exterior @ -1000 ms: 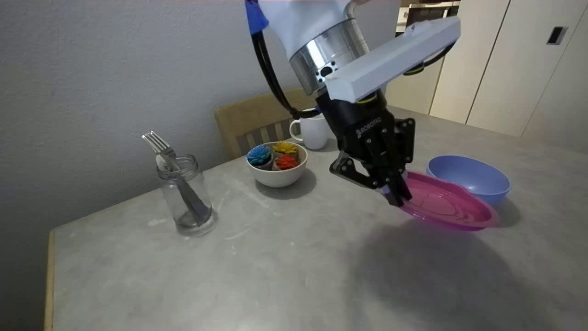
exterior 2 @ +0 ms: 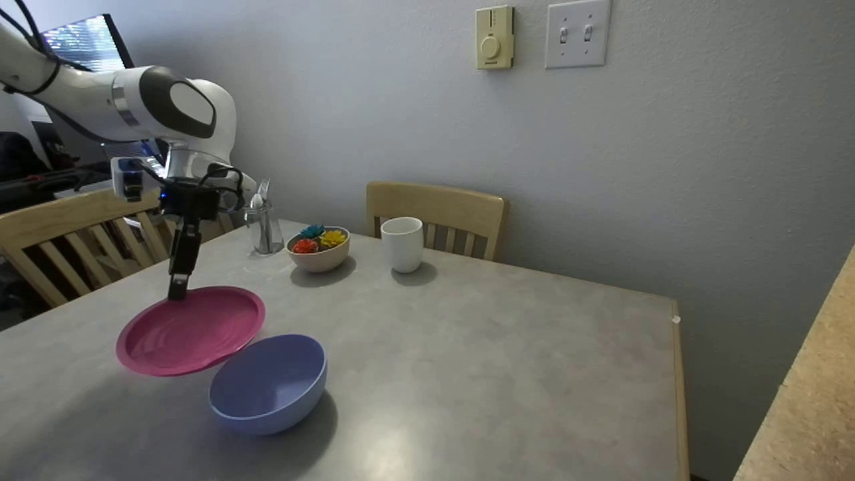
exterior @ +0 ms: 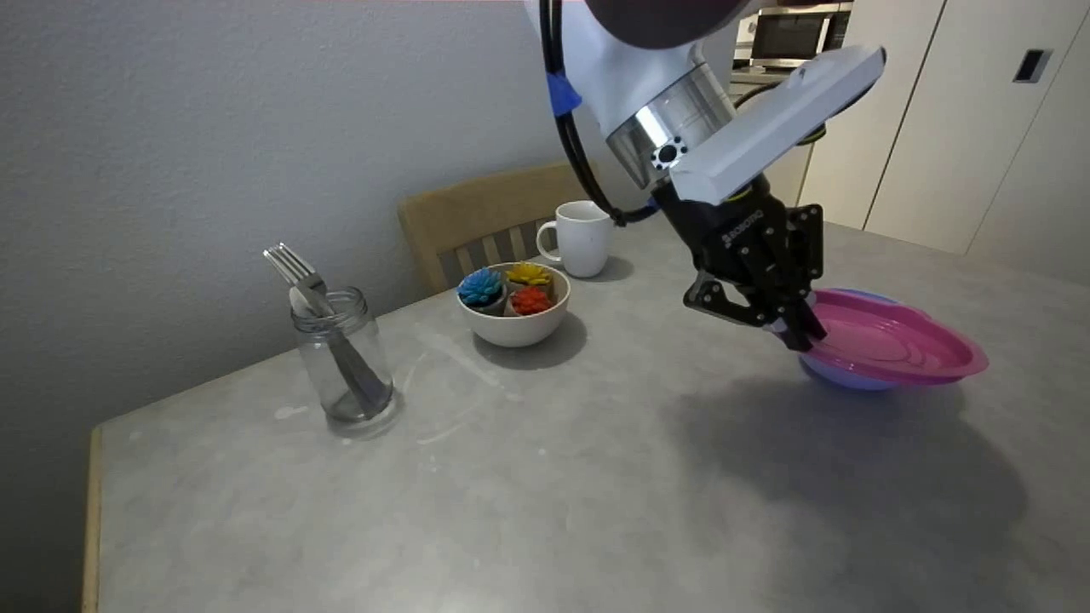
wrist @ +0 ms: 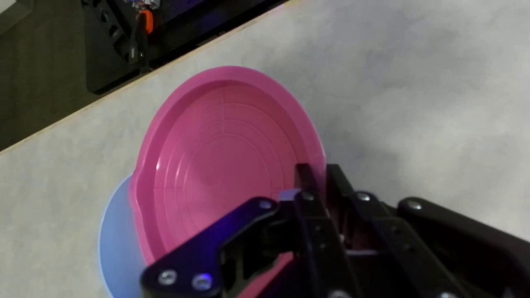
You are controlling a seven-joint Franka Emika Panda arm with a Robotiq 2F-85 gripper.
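Observation:
My gripper is shut on the rim of a pink plate [wrist: 223, 149], one finger inside the rim and one outside. The plate [exterior 2: 192, 333] hangs tilted above the table, clear of its surface. A blue bowl [exterior 2: 272, 385] stands upright on the table; its visible inside is empty. In exterior view 1 the plate [exterior: 899, 337] hides most of the bowl [exterior: 848, 375]. From the wrist, the plate overlaps the bowl [wrist: 116, 243], leaving only its left part showing. Whether plate and bowl touch I cannot tell.
A white mug [exterior 2: 402, 243], a small bowl of colourful succulents [exterior 2: 320, 255] and a glass jar with cutlery [exterior: 347, 358] stand along the wall side. Wooden chairs [exterior 2: 437, 210] are behind the table. The table's right half [exterior 2: 521, 361] is clear in exterior view 2.
In exterior view 1, my gripper and the plate have moved right and somewhat up. The plate now covers much of the blue bowl, which was mostly visible before.

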